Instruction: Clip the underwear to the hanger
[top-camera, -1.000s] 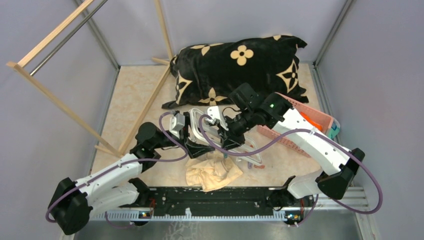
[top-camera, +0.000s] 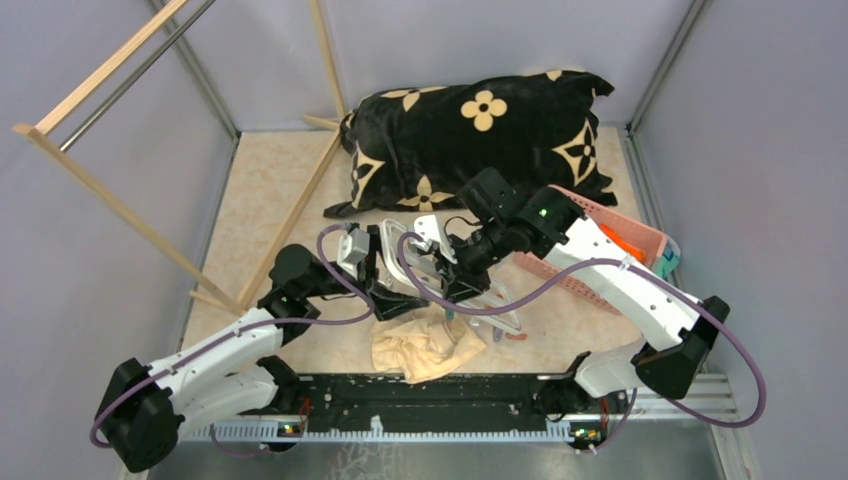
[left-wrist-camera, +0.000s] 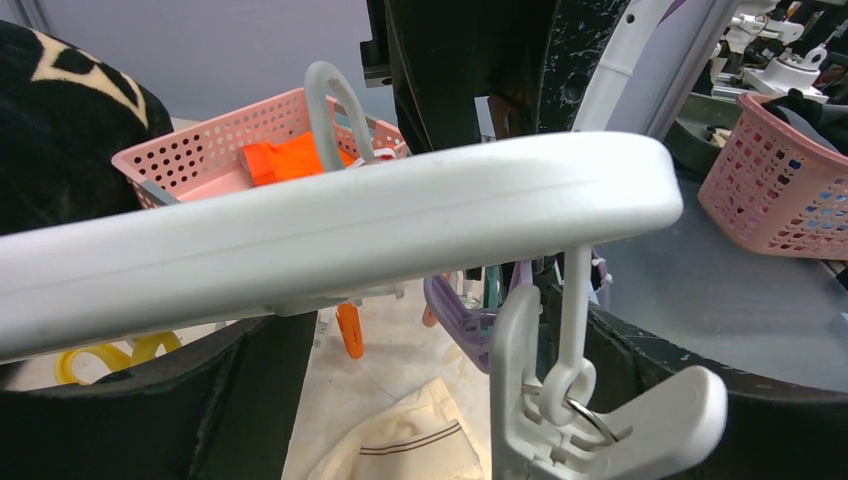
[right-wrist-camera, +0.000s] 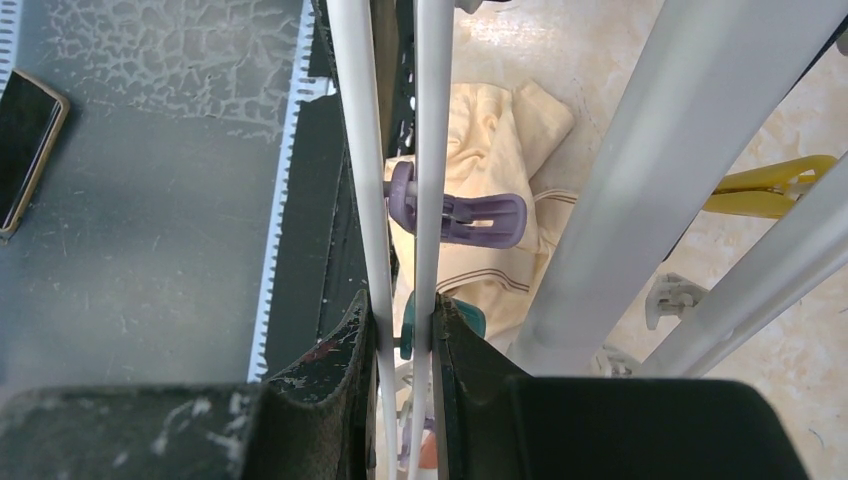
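A white clip hanger (left-wrist-camera: 340, 220) with coloured clips hangs between both grippers above the table. My left gripper (top-camera: 395, 300) is open around part of it; in its wrist view a white clip (left-wrist-camera: 530, 420) sits between the fingers. My right gripper has its fingertips on two thin white hanger bars, with a purple clip (right-wrist-camera: 480, 218) just beyond. The cream underwear (top-camera: 425, 350) lies crumpled on the table below the grippers.
A pink basket (top-camera: 560, 280) with orange items stands at the right. A black patterned pillow (top-camera: 470, 140) lies at the back. A wooden rack (top-camera: 120, 210) stands on the left, with bare table beside it.
Both arms and the hanger look almost unmoved in the top view; any shift is very slight.
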